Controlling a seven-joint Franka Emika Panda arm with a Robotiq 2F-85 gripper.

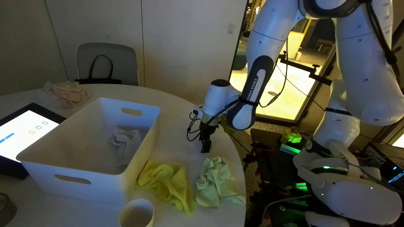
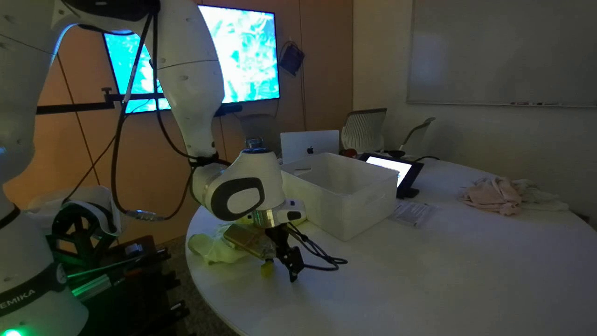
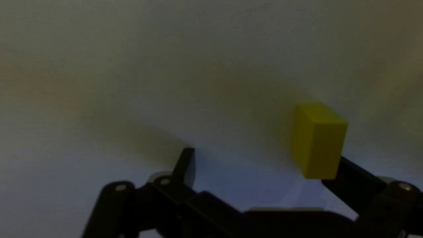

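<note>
Just over the round table (image 1: 178,113), my gripper stands open, its two fingers wide apart with bare table showing between. A small yellow block (image 3: 319,142) shows in the wrist view at the tip of the right-hand finger, covering part of it. Whether it is fixed to that finger or only against it, I cannot tell. In exterior view 2 the yellow piece (image 2: 267,269) sits left of the dark finger (image 2: 292,271). On the near side of the gripper lie a crumpled yellow cloth (image 1: 168,183) and a pale green cloth (image 1: 216,181).
A white bin (image 1: 142,162) holding a whitish cloth (image 1: 127,143) stands left of the gripper. A white cup (image 1: 136,213) is near the front. Farther off are a tablet (image 1: 28,128) and a pink cloth (image 1: 68,94). Table beyond the gripper is clear.
</note>
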